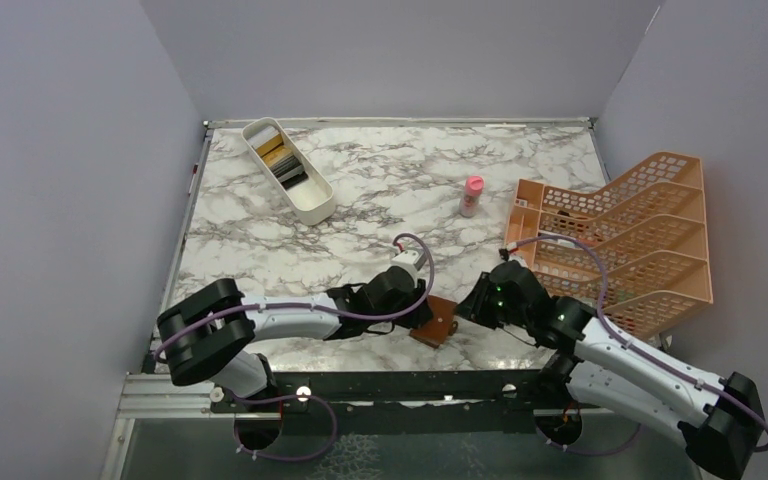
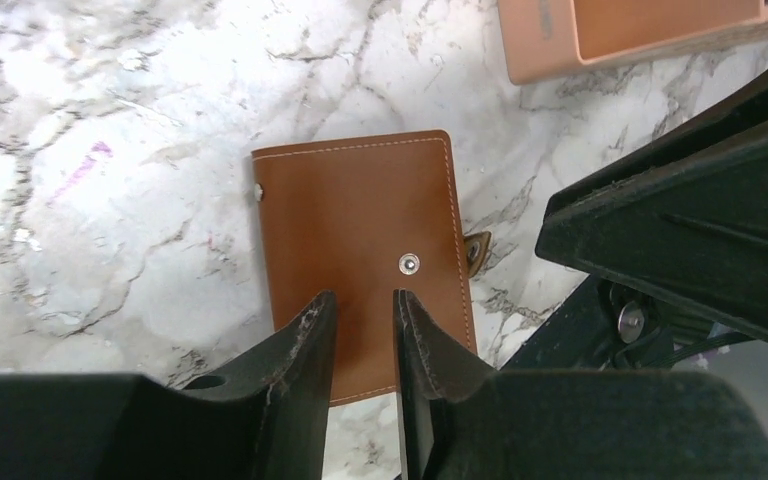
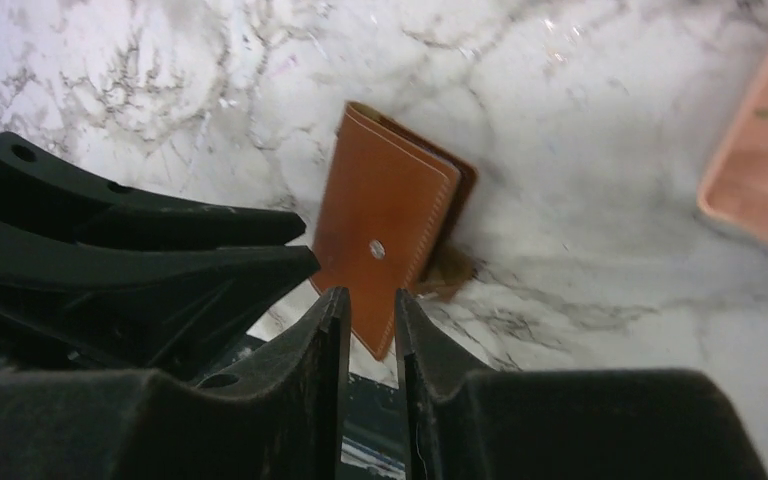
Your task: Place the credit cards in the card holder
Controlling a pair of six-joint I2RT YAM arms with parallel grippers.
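Observation:
A closed brown leather card holder [image 1: 443, 318] lies on the marble table between my two grippers. Its stitched cover with a metal snap faces up in the left wrist view, and a small strap tab [image 2: 476, 252] sticks out at its right edge. My left gripper is over the holder's lower part, fingers a little apart with nothing between them. Just right of the holder in the top view is my right gripper [image 1: 463, 311]; its fingers [image 3: 332, 320] stand slightly apart and empty. Several cards [image 1: 278, 158] stand in the long white tray [image 1: 316, 207] at back left.
A pink bottle [image 1: 471, 196] stands behind the grippers. The orange slotted rack [image 1: 685, 240] fills the right side, its edge close to my right arm. The table's back middle is otherwise clear.

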